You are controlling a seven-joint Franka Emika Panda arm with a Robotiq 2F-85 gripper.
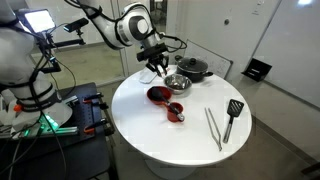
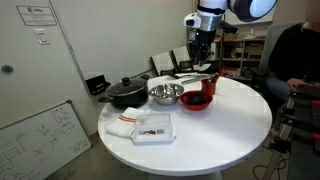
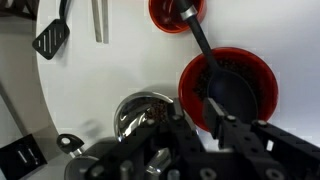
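Observation:
My gripper [image 1: 160, 70] hangs open above the table's far side, with nothing seen between its fingers. Below it in the wrist view lies a red bowl [image 3: 269, 82], with the head of a black ladle [image 3: 232, 90] inside. The ladle's handle reaches over to a smaller red pot [image 3: 168, 20]. Beside the red bowl, a shiny metal bowl [image 3: 130, 108] is partly hidden by my gripper. Exterior view 2 has the gripper [image 2: 200, 60] raised well clear of the red bowl [image 2: 197, 101] and the metal bowl [image 2: 166, 94].
A lidded black pot [image 1: 192, 68] stands behind the metal bowl. Tongs [image 1: 213, 128] and a black spatula [image 1: 234, 110] lie on the right. A white cloth [image 2: 122, 122] and clear container [image 2: 153, 128] sit by the edge. The table's front [image 1: 145, 130] is bare.

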